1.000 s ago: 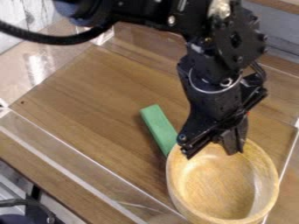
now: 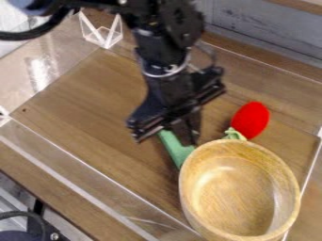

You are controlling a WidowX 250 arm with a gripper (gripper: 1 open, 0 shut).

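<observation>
My gripper [image 2: 170, 124] hangs over the middle of the board, above the upper end of a green block [image 2: 178, 152], which it partly hides. Its fingertips are blurred and look close together, with nothing visible held between them. A wooden bowl [image 2: 239, 212] sits at the lower right, just beside the green block's lower end. A red egg-shaped object [image 2: 250, 119] with a pale green part below it lies behind the bowl, to the right of my gripper.
The wooden board [image 2: 75, 113] is clear on the left. Transparent rails run along its near edge, a grey wall [image 2: 265, 42] stands at the back, and a small white wire object [image 2: 101, 26] is at the upper left.
My gripper has moved left from over the bowl to over the green block. The red object, hidden behind the arm earlier, is now in view.
</observation>
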